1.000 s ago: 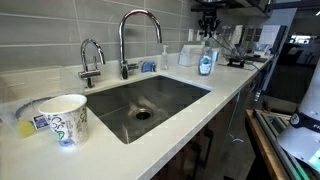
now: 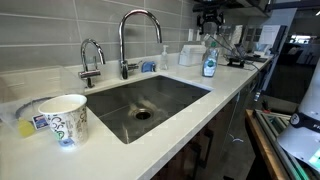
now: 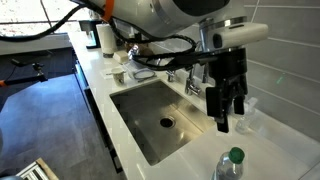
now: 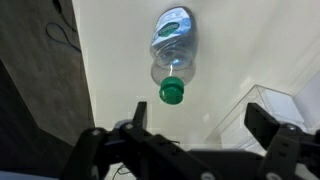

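Note:
A clear bottle with a green cap and a blue label (image 4: 173, 45) is on the counter; in exterior view 1 the bottle (image 2: 209, 62) stands beyond the sink, and in exterior view 2 the bottle (image 3: 230, 164) shows at the bottom right. My gripper is open, its two dark fingers spread wide with nothing between them. In the wrist view the green cap lies just ahead of the gap. My gripper (image 3: 232, 112) hangs above the counter in exterior view 2, apart from the bottle.
A steel sink (image 2: 140, 128) with a tall faucet (image 2: 123, 45) is set into the white counter. A patterned cup (image 2: 68, 120) stands at the near left. A soap dispenser (image 2: 164, 58) is by the wall. Bare counter lies around the bottle.
The bottle sits slightly further right in exterior view 1 than one second ago. The gripper at the top edge has shifted slightly.

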